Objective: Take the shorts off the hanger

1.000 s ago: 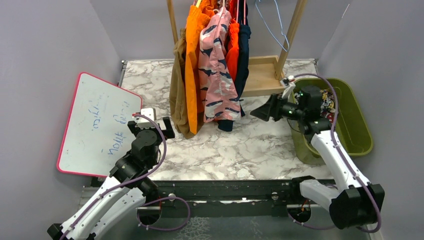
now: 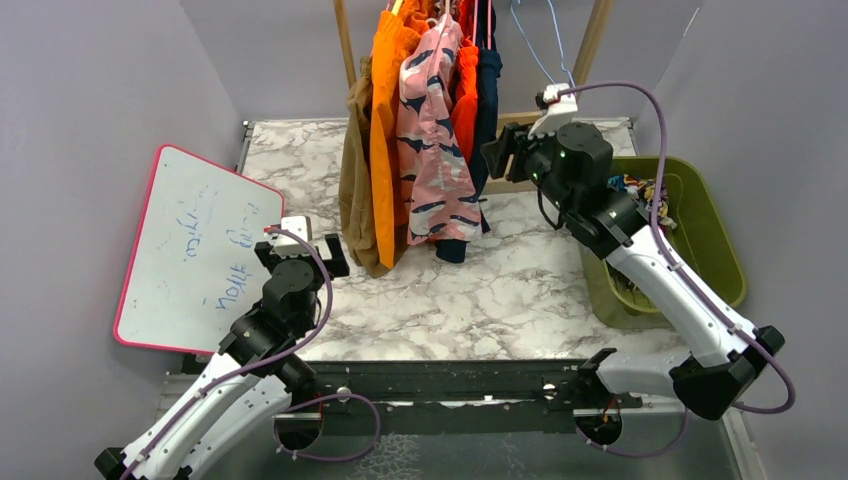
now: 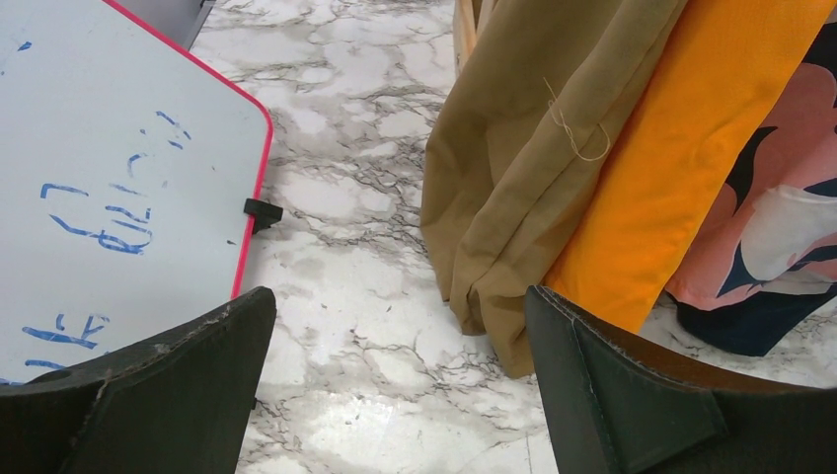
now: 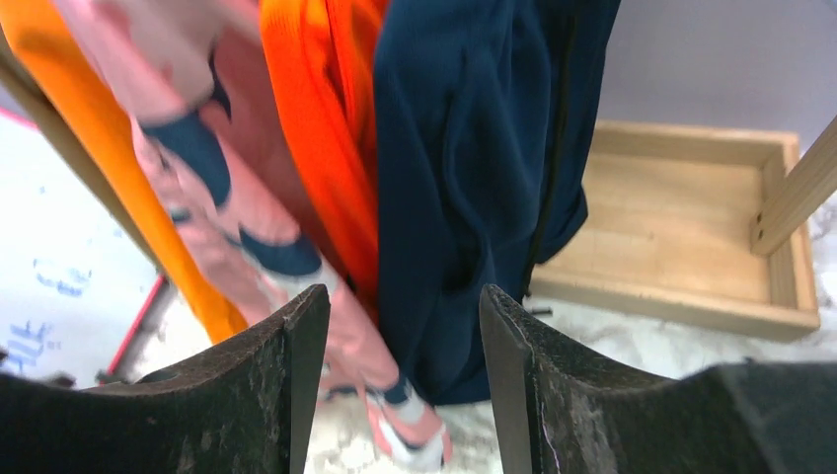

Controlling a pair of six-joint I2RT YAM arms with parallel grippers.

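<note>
Garments hang from the rack in the top view: khaki (image 2: 355,190), orange (image 2: 383,160), pink patterned (image 2: 435,170), red (image 2: 465,95) and navy (image 2: 485,100). Which are shorts I cannot tell for sure. My right gripper (image 2: 500,155) is raised just right of them, facing the navy cloth (image 4: 464,197), its fingers part open with nothing clearly held. My left gripper (image 2: 303,255) stands open, low and left of the khaki garment, nothing between its fingers.
A whiteboard (image 2: 180,280) leans at the left. A green bin (image 2: 720,260) with cloth inside sits at the right. The wooden rack base (image 4: 651,207) is behind the garments. Empty blue hangers (image 2: 540,55) hang at right. The front marble table (image 2: 450,310) is clear.
My right arm has risen from over the green bin, moving up and left toward the hanging garments. The left arm and garments are unchanged.
</note>
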